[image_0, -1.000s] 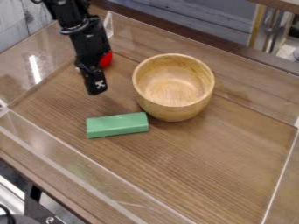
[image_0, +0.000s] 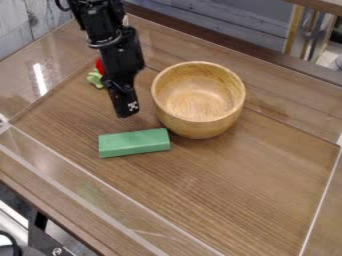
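Observation:
The black gripper (image_0: 128, 106) hangs over the table at the upper left, just left of the wooden bowl (image_0: 198, 98), and looks shut, with nothing visible between its fingers. Behind it a small red object (image_0: 100, 65) and a small green object (image_0: 95, 78) are partly hidden by the arm. A green rectangular block (image_0: 134, 142) lies on the table in front of the gripper and the bowl.
The wooden table (image_0: 241, 190) has wide clear room at the front and right. A pale wall or edge runs along the upper left. A shelf-like ledge is at the top right.
The gripper has moved to the right, toward the bowl, and now covers more of the red object. The block and bowl have not moved.

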